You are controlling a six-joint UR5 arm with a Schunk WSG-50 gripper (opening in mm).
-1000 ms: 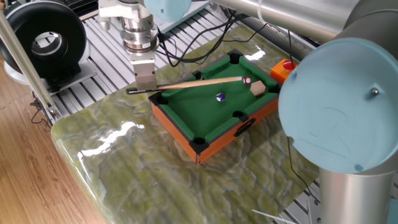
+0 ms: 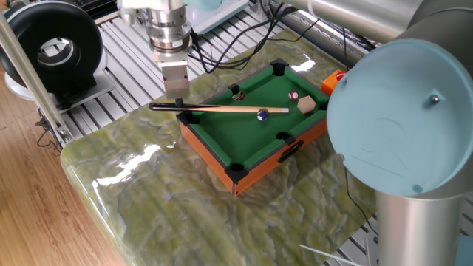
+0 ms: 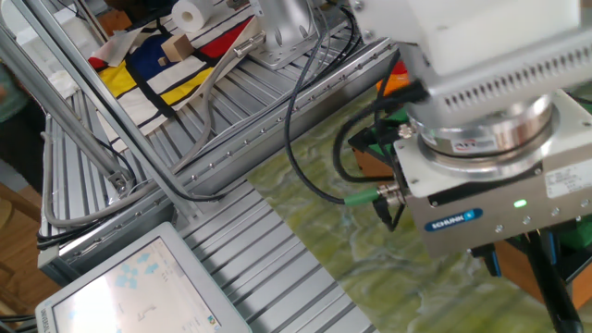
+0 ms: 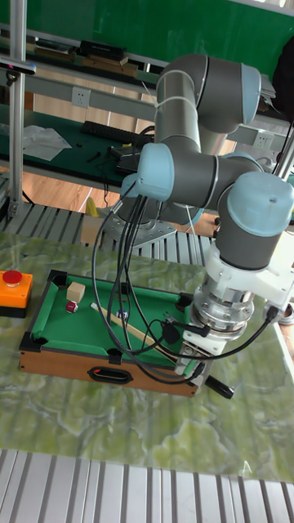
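Observation:
The cue stick (image 2: 236,109), black at its butt and pale wood toward the tip, lies across the near-left corner of the mini pool table (image 2: 244,133). Its tip rests out over the green felt beside a dark blue ball (image 2: 262,115). Over the butt end hangs my gripper (image 2: 179,101), close above the cue. In exterior view 2 the gripper (image 3: 520,257) looks open, its short dark fingers (image 3: 487,262) well apart, with the black butt (image 3: 552,291) running below the gripper body. Whether a finger still touches the cue is unclear.
A red ball (image 2: 293,95) and a wooden block (image 2: 306,104) sit at the felt's far end. An orange box with a red button (image 2: 333,82) stands beyond. Cables (image 4: 118,270) hang in front of the arm. The marbled surface left of the pool table is clear.
The cue's tip has swung from beside the red ball toward the blue ball. My gripper has risen slightly and shifted a little right, while the cue swung.

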